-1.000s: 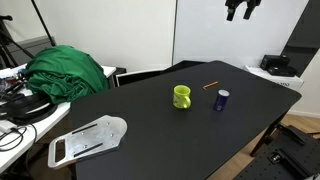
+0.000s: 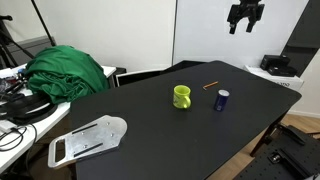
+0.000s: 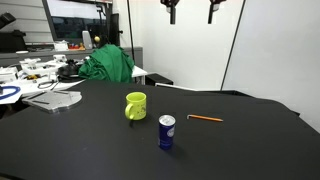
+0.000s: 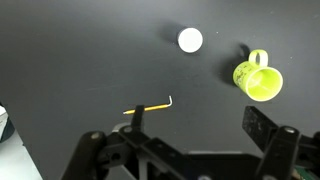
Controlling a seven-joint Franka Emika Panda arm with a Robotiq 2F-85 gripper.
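High above the dark table, my gripper [image 2: 241, 28] hangs open, its fingers wide apart with nothing between them. A yellow-green mug [image 2: 181, 97] stands upright near the middle of the table. To its right in exterior view 1 is a dark blue can [image 2: 221, 100], also upright; from above, its pale round top [image 4: 190, 39] shows in the wrist view. A thin orange tool [image 3: 205, 119] with a small hooked end lies flat on the table, apart from both. The wrist view has the mug [image 4: 259, 79] at the right and the orange tool [image 4: 147, 107] below the can.
A grey flat plate with cutouts [image 2: 88, 140] lies at the table's near left. Green cloth [image 2: 66, 73] is heaped on the left bench beside black cables. Much of the dark tabletop [image 2: 145, 125] is bare.
Over the last second my gripper has come down slightly at the top right of exterior view 1, still open. The mug, can and orange tool have not moved.
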